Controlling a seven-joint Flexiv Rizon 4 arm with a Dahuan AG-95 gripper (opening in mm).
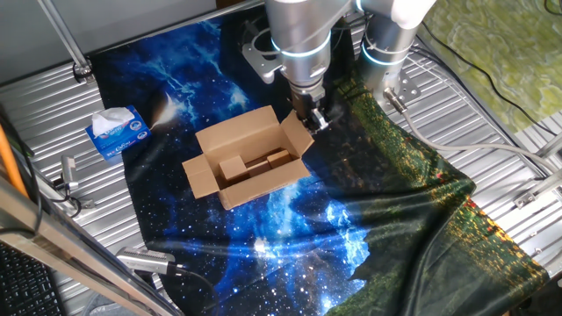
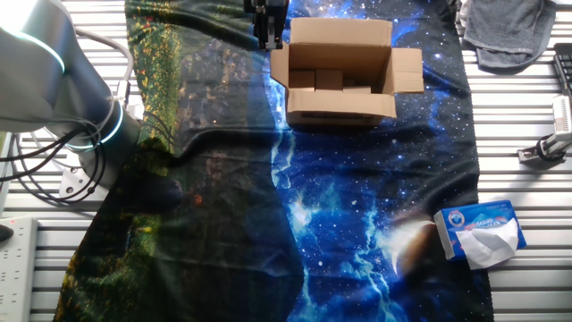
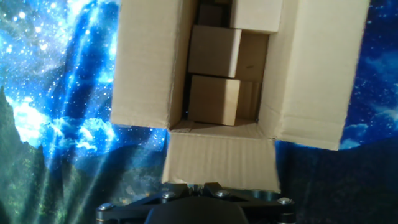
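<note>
An open cardboard box (image 1: 262,184) rests on the cloth, its flaps spread outward. Several plain wooden blocks lie inside it; a wooden block (image 3: 213,99) nearest the close end shows clearly in the wrist view, with another block (image 3: 214,51) behind it. My gripper hangs just outside the box's short end, by the end flap (image 3: 221,163). Its fingers are drawn together, and nothing shows between them. From the second exterior view, the gripper (image 2: 273,45) appears beside the box's left flap; whether it touches the flap I cannot tell.
A blue tissue box (image 1: 118,136) stands at the cloth's left edge, well apart from the cardboard box. The cloth (image 2: 357,206) is wrinkled, with wide free room around the box. A grey towel (image 2: 509,31) lies on the slatted table.
</note>
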